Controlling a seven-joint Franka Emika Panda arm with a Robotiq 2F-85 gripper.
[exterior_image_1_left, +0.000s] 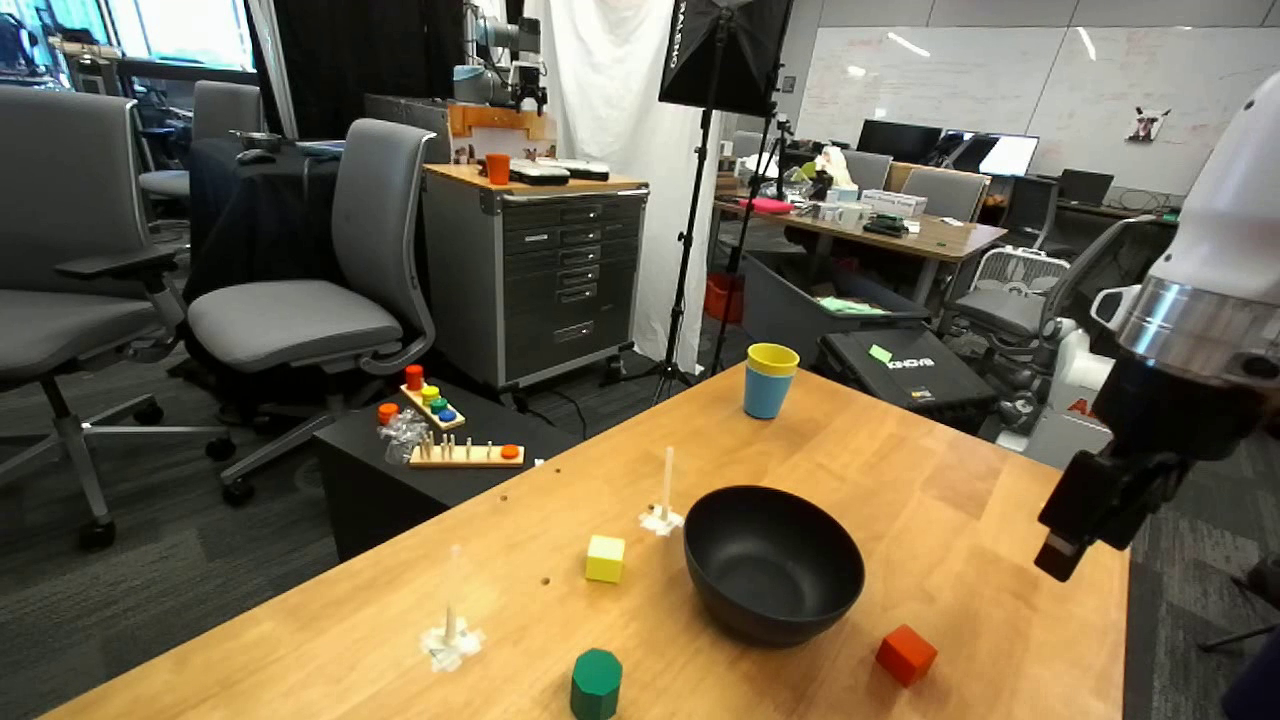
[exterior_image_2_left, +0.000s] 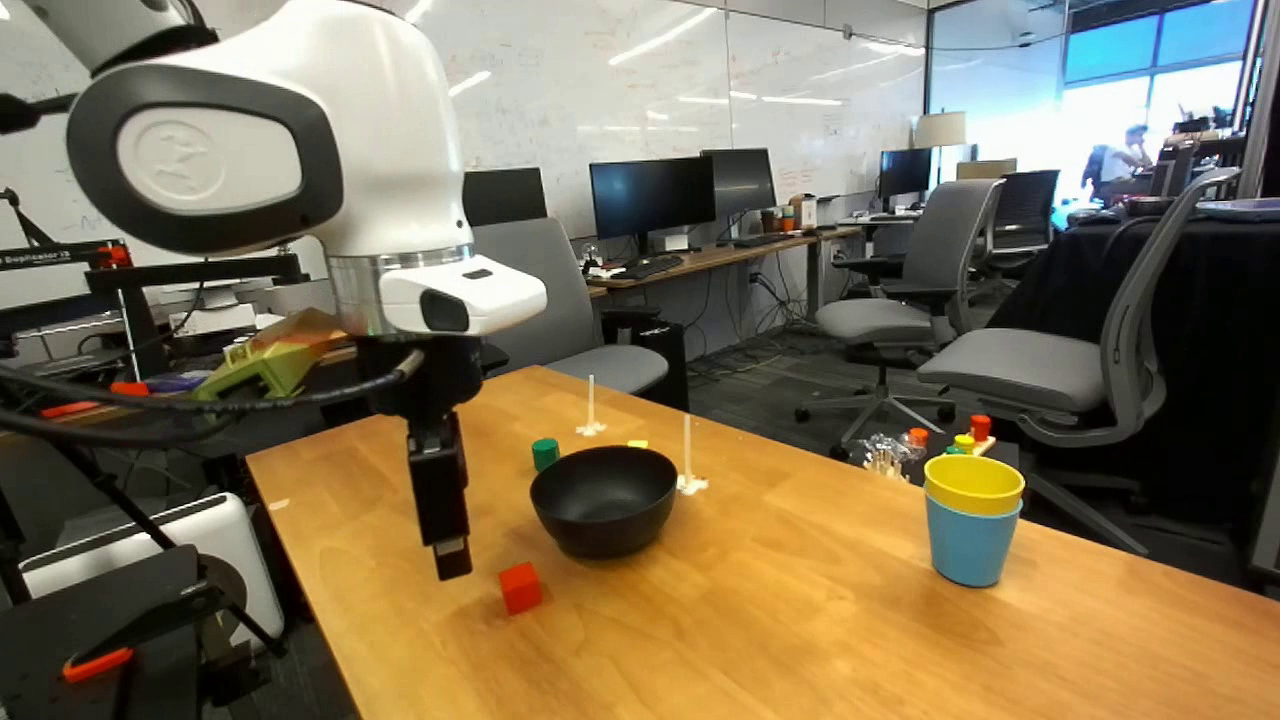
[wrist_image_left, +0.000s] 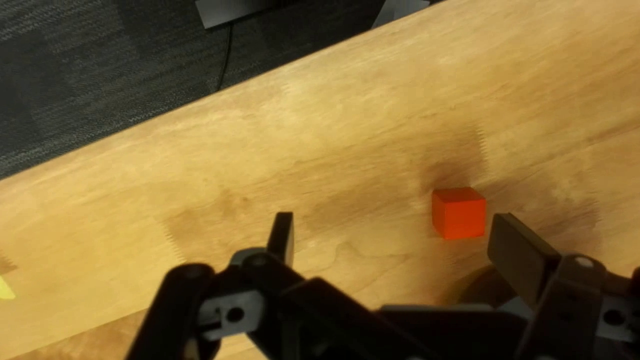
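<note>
A red cube rests on the wooden table, close to the black bowl. My gripper hangs above the table near that cube, its fingers apart and empty. In the wrist view the open gripper has the red cube showing just beyond and inside its right finger, below the level of the fingers. On the bowl's far side from the arm sit a yellow cube and a green block. The inside of the bowl that shows in exterior view 1 is empty.
Two thin upright pegs, one near the bowl and another farther from it, are fixed to the table. Stacked yellow and blue cups stand near the table's far edge. Table surface around the red cube is mostly clear.
</note>
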